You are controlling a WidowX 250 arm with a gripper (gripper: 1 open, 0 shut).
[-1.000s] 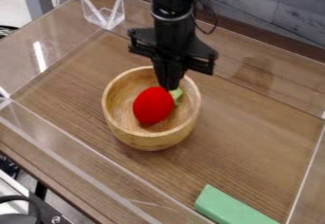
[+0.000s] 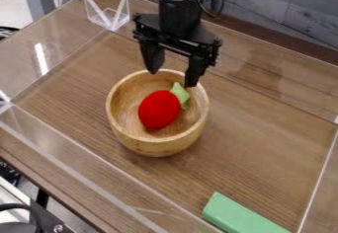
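A black gripper (image 2: 173, 67) hangs open over the back rim of a wooden bowl (image 2: 128, 129), its two fingers spread apart. In the bowl lies a round red object (image 2: 158, 110), with a small light green piece (image 2: 180, 92) beside it toward the back right.
A green block (image 2: 242, 216) lies at the front right of the wooden table (image 2: 264, 128). A clear plastic object (image 2: 109, 10) is at the back left. The table right of the bowl is clear.
The arm has risen slightly and moved back, and its fingers now show spread apart above the bowl. The bowl and its contents look unmoved.
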